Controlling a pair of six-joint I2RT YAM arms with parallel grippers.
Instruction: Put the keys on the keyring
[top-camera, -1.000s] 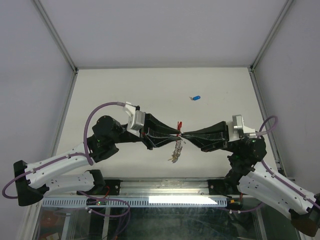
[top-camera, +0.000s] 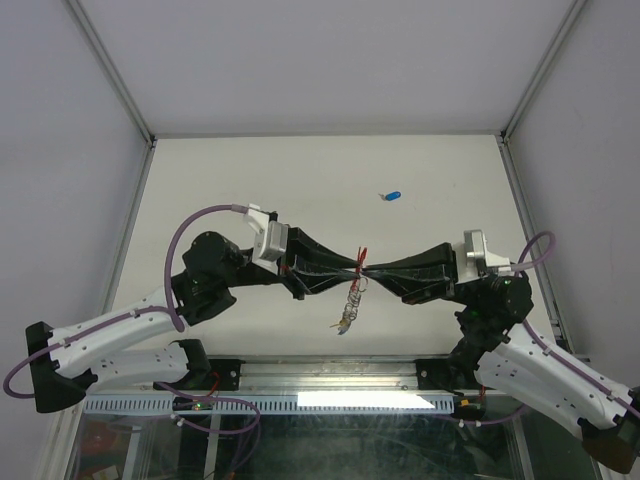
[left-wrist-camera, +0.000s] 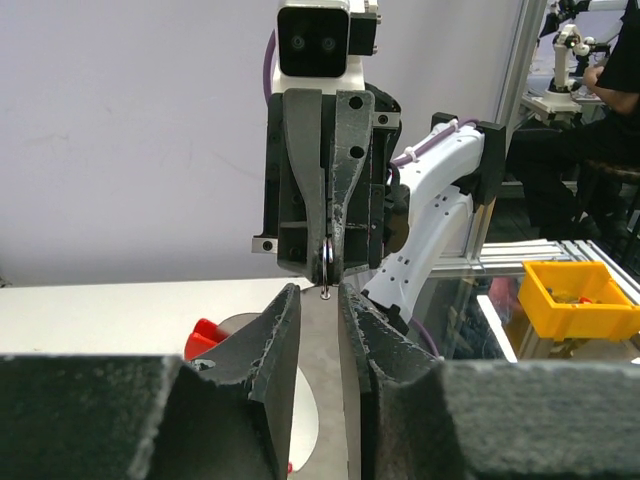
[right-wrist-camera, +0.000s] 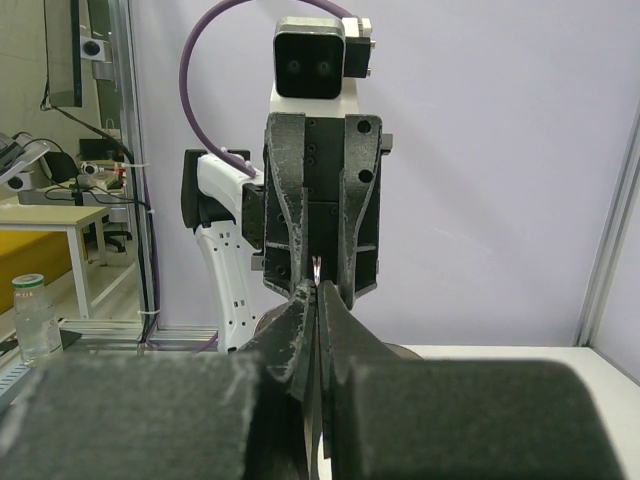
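Note:
In the top view my two grippers meet tip to tip over the board's middle. A keyring (top-camera: 352, 300) with red pieces (top-camera: 362, 256) and a chain of metal rings hangs at their tips, a key (top-camera: 343, 327) at its lower end. My right gripper (top-camera: 367, 270) is shut at the ring; a thin metal piece (left-wrist-camera: 325, 273) shows at its tips in the left wrist view. My left gripper is part open in that view, its fingertips either side of that metal piece. How the keys sit on the ring is too small to tell.
A small blue object (top-camera: 393, 196) lies on the white board (top-camera: 300, 175) at the back right, with free room around it. Walls surround the board. A yellow bin (left-wrist-camera: 560, 320) stands outside in the left wrist view.
The hanging keys and chain now hang further left than about a second ago. The arms stay almost in place.

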